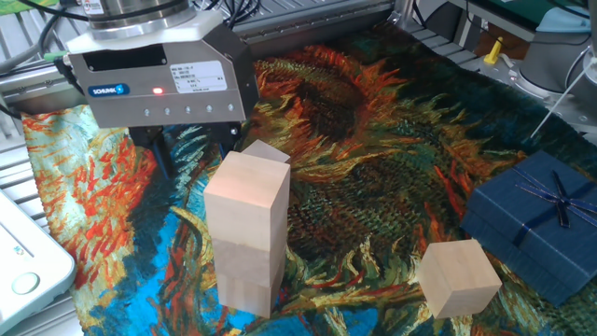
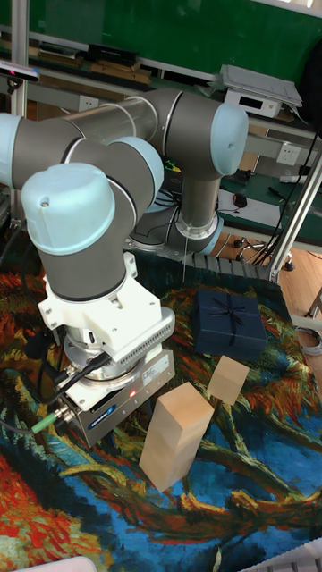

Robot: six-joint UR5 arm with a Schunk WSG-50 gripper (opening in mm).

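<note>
A tower of pale wooden blocks (image 1: 244, 219) stands upright on the patterned cloth in exterior view 2. Behind it, the top of another light block (image 1: 267, 150) peeks out, mostly hidden by the tower. My gripper (image 1: 197, 162) hangs behind and left of the tower, its two dark fingers (image 1: 159, 157) pointing down and spread apart. The gap between them shows only cloth. The right finger's tip is close to the tower's top edge in this view; whether it touches cannot be told. A single wooden cube (image 1: 459, 279) lies apart at the front right.
A dark blue gift box (image 1: 536, 224) with a ribbon sits at the right. A white device (image 1: 33, 266) is at the left edge. Open cloth (image 1: 364, 177) lies between the tower and the box. In exterior view 3 the arm (image 2: 81, 224) reaches over the cloth's left side.
</note>
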